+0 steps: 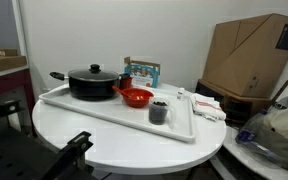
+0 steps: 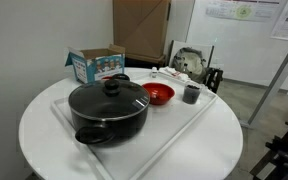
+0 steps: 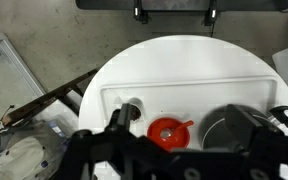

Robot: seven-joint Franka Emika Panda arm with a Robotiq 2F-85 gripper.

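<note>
A black lidded pot (image 1: 92, 83) stands on the white tray (image 1: 189, 128), toward its left end in exterior view 1. Beside it is a red bowl (image 1: 136, 97) with a red utensil in it; in the wrist view the utensil (image 3: 185, 126) points out over the rim. A dark grey cup (image 1: 158, 113) sits nearer the tray's right side. In the wrist view my gripper is open, its dark fingers far apart above the table, with the red bowl (image 3: 164, 133) seen between them. They partly cover the pot (image 3: 217, 132).
A blue and white picture box (image 2: 96, 64) stands behind the pot. White cloths or papers (image 1: 208, 107) lie at the round table's right edge. Large cardboard boxes (image 1: 246, 55) rise beyond it. The table's front (image 1: 119, 150) is bare.
</note>
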